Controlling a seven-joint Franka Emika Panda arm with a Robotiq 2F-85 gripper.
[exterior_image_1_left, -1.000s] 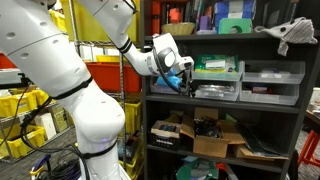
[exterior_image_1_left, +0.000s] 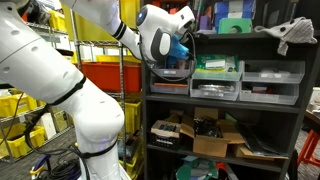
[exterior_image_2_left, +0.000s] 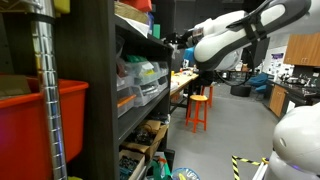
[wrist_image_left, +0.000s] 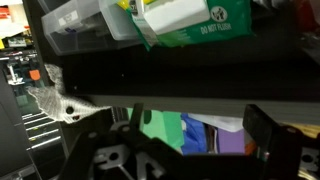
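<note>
My gripper stands open in the wrist view, its dark fingers (wrist_image_left: 130, 150) spread apart with nothing held between them. Beyond them sit a green item (wrist_image_left: 165, 127) and a purple item (wrist_image_left: 230, 140) on the upper shelf. In exterior view 1 the gripper (exterior_image_1_left: 188, 28) is raised at the height of that shelf, partly hidden by the arm. From the side, it (exterior_image_2_left: 180, 40) is near the shelf's front edge; whether it touches anything cannot be told.
Below the shelf board (wrist_image_left: 200, 103) are a green-and-white package (wrist_image_left: 205, 22) and clear drawers (exterior_image_1_left: 270, 82). A grey cloth (exterior_image_1_left: 290, 33) hangs at the upper right. Cardboard boxes (exterior_image_1_left: 245, 138) fill the lower shelf. Open floor (exterior_image_2_left: 215, 150) lies beside the rack.
The arm has risen from in front of the clear drawers to the upper shelf's height. The shelf items show no visible movement.
</note>
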